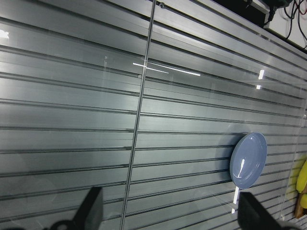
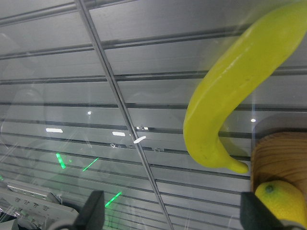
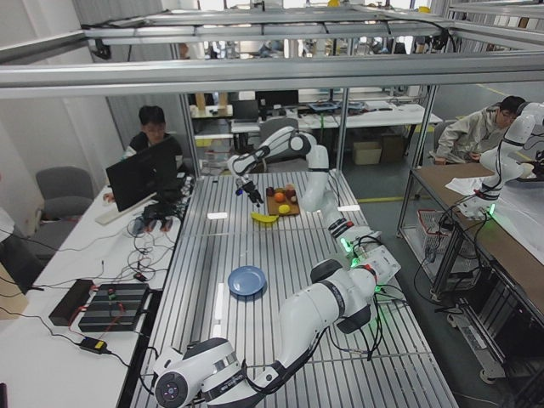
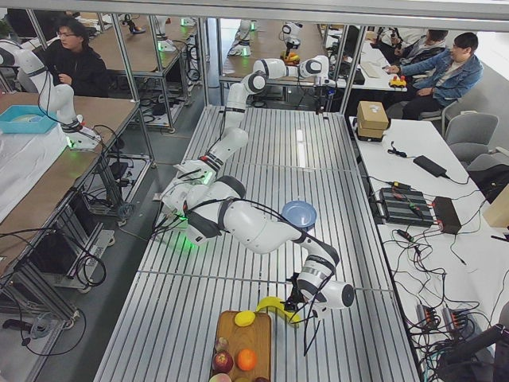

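A yellow banana [image 3: 264, 218] [image 4: 277, 305] [image 2: 237, 81] lies on the slatted table beside a wooden board [image 4: 226, 334] holding a lemon [image 4: 244, 318] [image 2: 280, 201], an orange [image 4: 246, 360] and other fruit. My right gripper [image 4: 294, 296] hangs open above the table by the banana, nothing between its fingers. A blue plate [image 3: 246, 280] [image 4: 299, 213] [image 1: 248, 160] rests mid-table. My left gripper is open and empty over bare table, at the opposite end from the fruit.
The slatted table [image 4: 199, 294] is mostly clear. A white side table [image 3: 42, 357] with electronics, cables and a monitor runs along one long edge. Both arm bases with cables stand along the other edge. An aluminium frame surrounds the workspace.
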